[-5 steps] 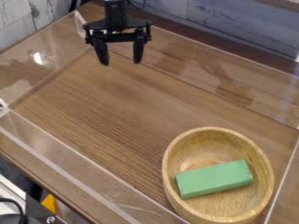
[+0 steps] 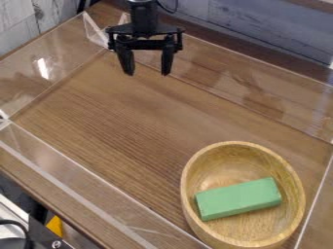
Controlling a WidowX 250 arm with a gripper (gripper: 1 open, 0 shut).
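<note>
My black gripper [image 2: 146,62] hangs at the top centre of the camera view, its two fingers spread apart with nothing between them. A round wooden bowl [image 2: 205,165] sits at the lower right, holding a green rectangular block [image 2: 240,199]. The gripper is well away from both, toward the back of the table.
The brown wooden table [image 2: 124,126] is bare across its middle and left. Clear edging runs along its left side, and pale walls [image 2: 247,24] stand behind it at the top.
The gripper has shifted right, from the upper left-centre toward the middle of the back. The bowl and block have not moved.
</note>
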